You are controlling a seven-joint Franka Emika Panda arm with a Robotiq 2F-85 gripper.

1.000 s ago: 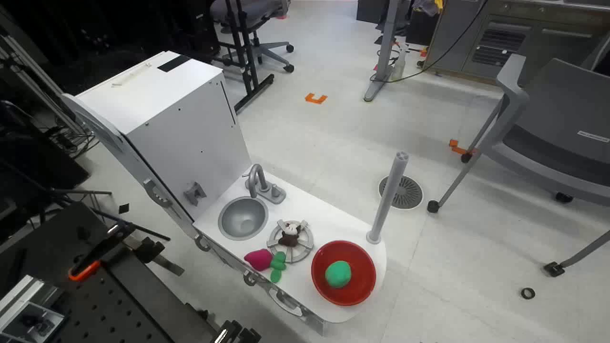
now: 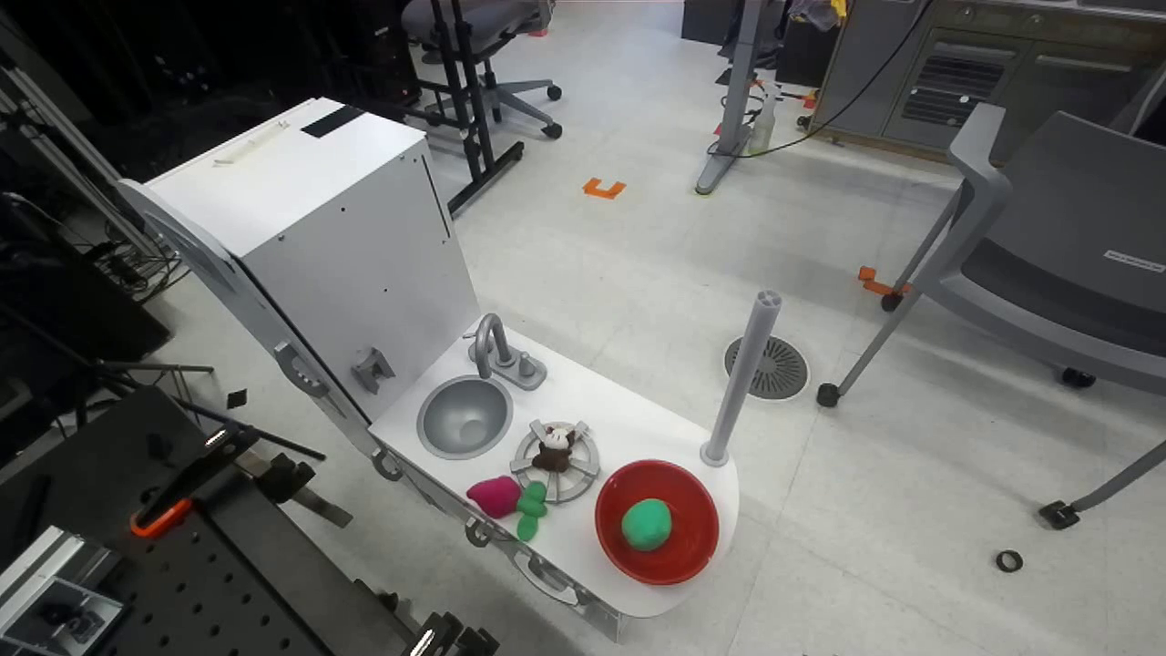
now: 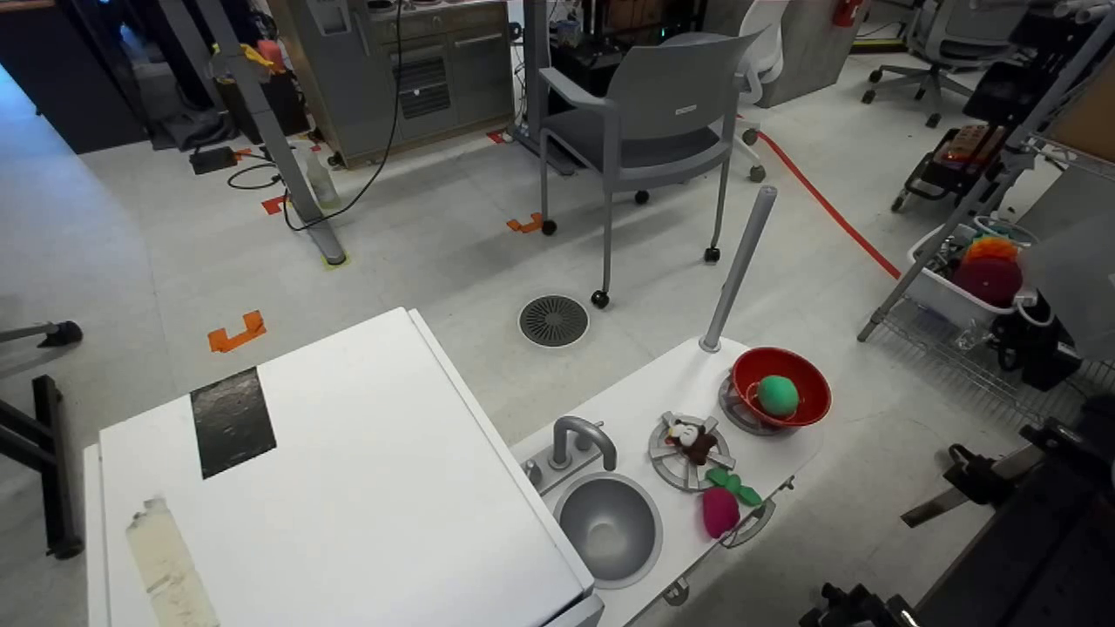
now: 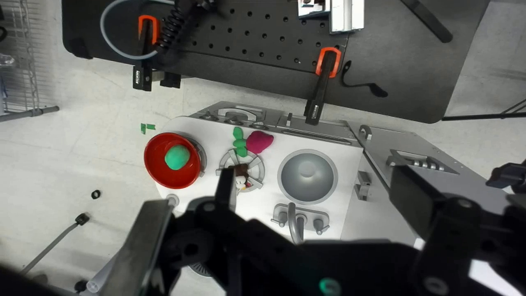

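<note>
In the wrist view my gripper is open, its dark fingers wide apart with nothing between them, high above a white toy kitchen counter (image 4: pixel 271 197). A red bowl (image 2: pixel 693 538) holds a round green object (image 2: pixel 647 525) at the counter's rounded end. Beside it, a small brown-and-white plush toy (image 2: pixel 554 449) lies on a grey burner ring (image 2: pixel 586 470). Between that ring and the counter's front edge lies a magenta plush vegetable (image 2: pixel 495 497) with green leaves (image 2: pixel 530 509). Neither exterior view shows the gripper.
A grey sink (image 2: pixel 465 417) and faucet (image 2: pixel 488 348) adjoin a tall white cabinet (image 2: pixel 361 257). An upright grey post (image 2: pixel 741 383) rises near the bowl. The dark perforated work table (image 4: pixel 256 37) lies opposite the counter's front, with orange-ended clamps (image 4: pixel 327 61) on its edge.
</note>
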